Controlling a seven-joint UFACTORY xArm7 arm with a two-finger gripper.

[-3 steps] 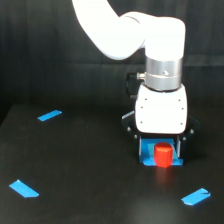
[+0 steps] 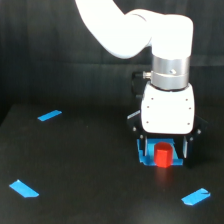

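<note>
My gripper (image 2: 165, 133) hangs in the right half of the camera view, its white body pointing down with dark fingers at either side above a blue open container (image 2: 146, 160). A small red object (image 2: 163, 157) sits at the front middle of the blue container, below the gripper. The gripper's body hides the back of the container, and whether the fingers hold anything is unclear.
Blue tape strips lie on the black table (image 2: 80, 170): at the left back (image 2: 49, 115), left front (image 2: 24, 189) and right front (image 2: 196, 197). The left and middle of the table are clear.
The arm and gripper have shifted slightly to the right and stand a little differently over the container. The red object appears nearly where it was.
</note>
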